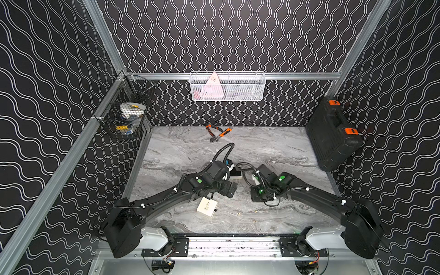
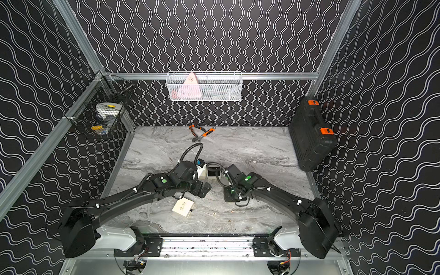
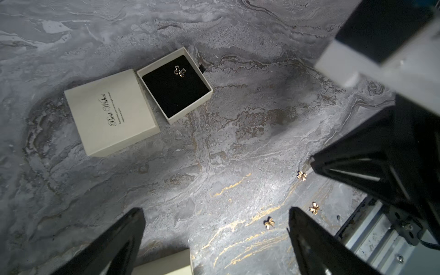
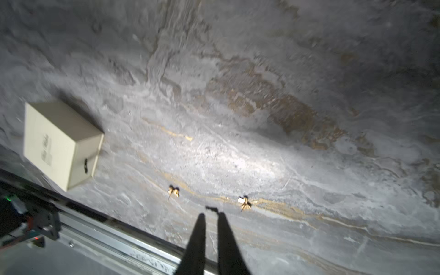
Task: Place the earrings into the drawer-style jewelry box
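In the left wrist view, a cream drawer (image 3: 201, 103) with a black pad stands against its "Best Wishes" sleeve (image 3: 110, 116). One earring (image 3: 179, 71) rests on that pad. More gold flower earrings lie on the marble table: one near the right fingertip (image 3: 301, 176), another (image 3: 269, 223) and a third (image 3: 314, 208) near the rail. My left gripper is open wide above the table, empty. My right gripper has its fingers a narrow gap apart, blurred, pointing between two earrings; no clear object shows between them. The third earring is in plain view in the left wrist view.
A closed cream box (image 1: 207, 206) sits near the front left, below my left arm. Pliers (image 1: 218, 133) lie at the back and a black case (image 1: 333, 135) leans at the right. The front rail (image 1: 233, 243) bounds the table; its back area is mostly clear.
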